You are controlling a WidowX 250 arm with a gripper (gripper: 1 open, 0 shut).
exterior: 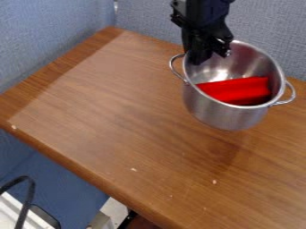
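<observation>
A steel pot [231, 111] with two wire side handles is at the right of the view, tilted toward the camera, with a red object [233, 89] inside. My black gripper [198, 55] is at the pot's upper left rim, its fingertips over the rim and apparently shut on it. The fingertips are partly hard to make out against the dark body.
The wooden table [89, 116] is clear across its left and front. Blue-grey padded walls stand behind and at the left. A white object with a black cable lies beyond the table's lower left edge.
</observation>
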